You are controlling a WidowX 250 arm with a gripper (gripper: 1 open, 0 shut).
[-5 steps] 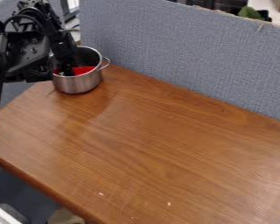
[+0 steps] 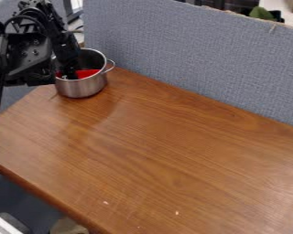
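A steel pot (image 2: pixel 81 87) with loop handles stands at the back left corner of the wooden table. A red object (image 2: pixel 85 73) shows inside it. My black gripper (image 2: pixel 72 71) reaches down into the pot from the upper left, beside the red object. Its fingertips are mostly hidden by the pot and the arm, so what is between them cannot be made out.
The wooden table (image 2: pixel 174 164) is clear to the right and front. A grey padded panel (image 2: pixel 192 64) runs along the back edge. Dark floor and some clutter lie beyond the front left edge.
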